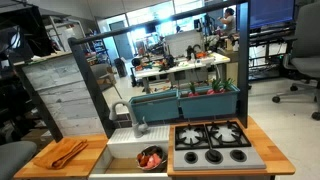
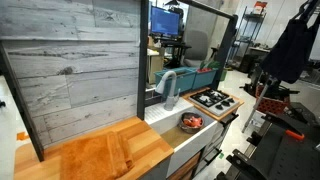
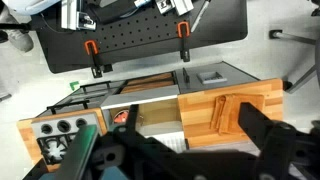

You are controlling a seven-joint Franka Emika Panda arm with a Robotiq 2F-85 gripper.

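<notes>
My gripper shows at the bottom of the wrist view, its fingers wide apart and nothing visible between them. It is high above the toy kitchen counter. A folded orange cloth lies on the wooden counter, at the end away from the stove. In the sink sits a metal pot with red contents that are too small to make out. The dark arm hangs at the right of exterior view 2.
A silver stove with black grates stands beyond the sink. Behind the sink rises a grey faucet. Teal bins line the counter's back, and a dark frame stands over it. Bare wood surrounds the cloth.
</notes>
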